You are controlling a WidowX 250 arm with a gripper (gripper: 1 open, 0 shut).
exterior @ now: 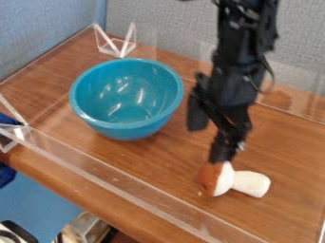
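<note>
My black gripper (pixel 216 133) is blurred by motion and hangs low over the wooden table, just above a toy mushroom (pixel 234 180) with an orange-red cap and a pale stem, lying on its side at the right front. Its fingers look apart, with nothing visible between them. A teal bowl (pixel 99 93) stands on the table to the left of the arm.
A clear plastic strip crosses the front of the table (pixel 114 185). A clear plastic corner piece stands at the back left. A dark blue item (pixel 8 123) is at the left edge. The table's right side is mostly free.
</note>
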